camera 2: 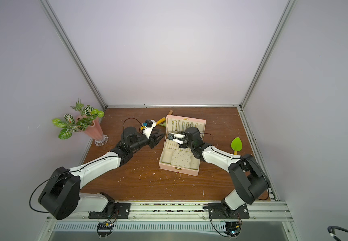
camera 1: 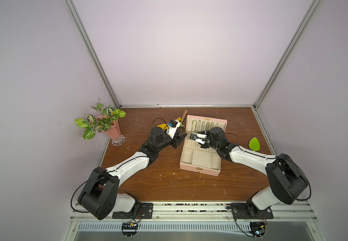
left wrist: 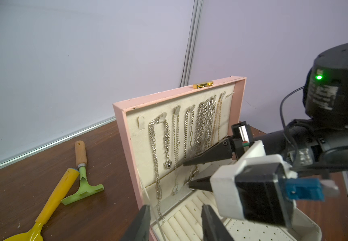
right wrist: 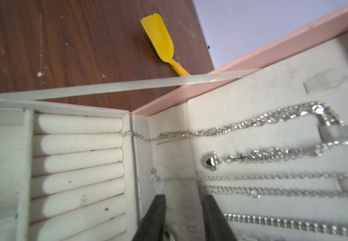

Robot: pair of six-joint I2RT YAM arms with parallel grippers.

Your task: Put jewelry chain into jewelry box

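Note:
A pink jewelry box (camera 1: 200, 170) stands open, its lid (left wrist: 121, 128) upright with silver chains (right wrist: 238, 128) hanging from hooks and some trailing into the hinge fold. My right gripper is low inside the box at that fold, its fingers apart; a bit of chain shows near their tips, and I cannot tell whether it lies between them. My left gripper hovers just left of the box, fingers apart, nothing visible held. The lower tray has padded ring rolls (right wrist: 77, 144) and a perforated board (camera 1: 201, 159).
A plant in a pink vase (camera 1: 113, 132) stands at the left. A yellow trowel (left wrist: 57, 194) and a green rake (left wrist: 83, 188) lie behind left of the box; a green leaf-shaped tool (camera 2: 236, 143) is at the right. The front left of the table is clear.

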